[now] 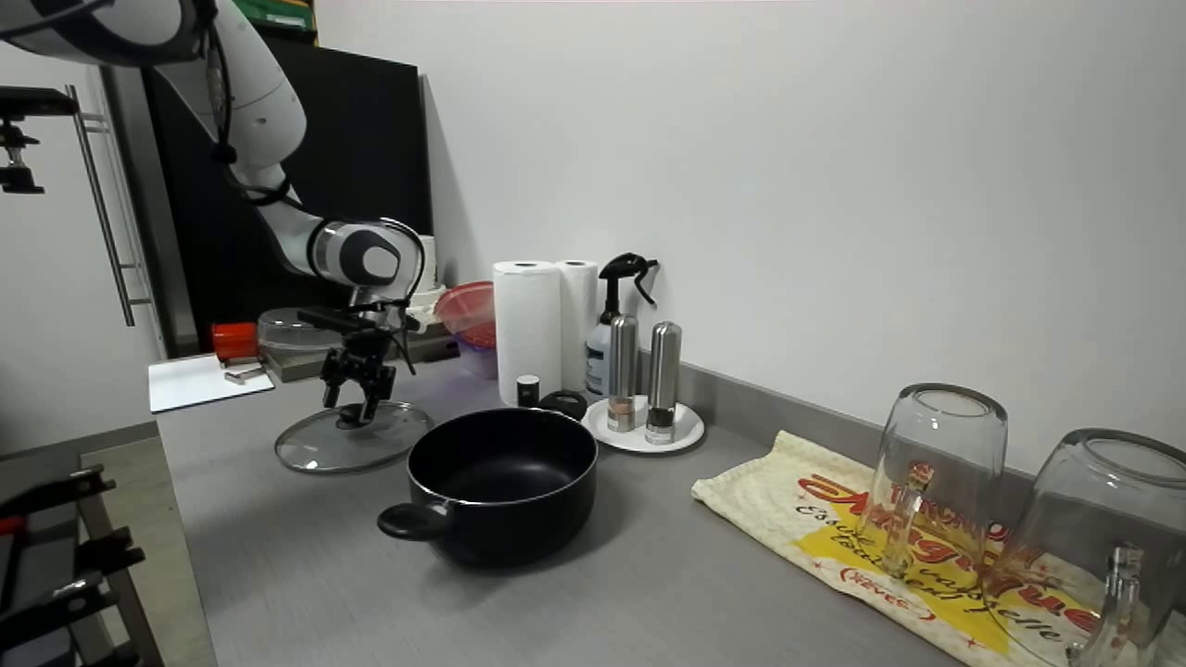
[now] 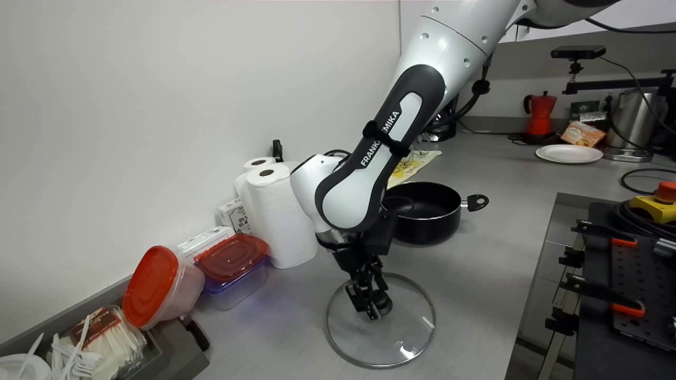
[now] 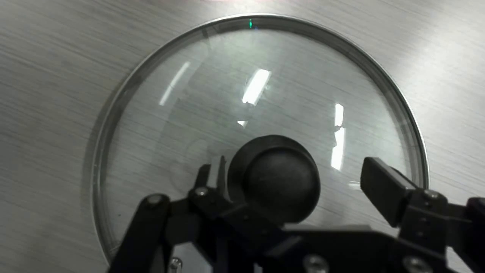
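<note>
A round glass lid (image 3: 191,123) with a metal rim lies flat on the grey counter, its black knob (image 3: 280,182) pointing up. In exterior view 1 the lid (image 1: 311,443) rests to the left of a black two-handled pot (image 1: 502,489), which stands uncovered and looks empty. My gripper is low over the lid, with the knob between its parted fingers. The left finger is close to the knob; whether they touch is unclear. A clear gap shows on the right. Exterior view 2 shows the knob partly covered by the gripper (image 2: 374,297).
Paper towel rolls (image 1: 528,333), a spray bottle (image 1: 600,350) and two mills on a white plate (image 1: 680,432) line the wall. Glass mugs (image 1: 934,478) stand upside down on a cloth (image 1: 767,489) at right. The counter in front of the pot is clear.
</note>
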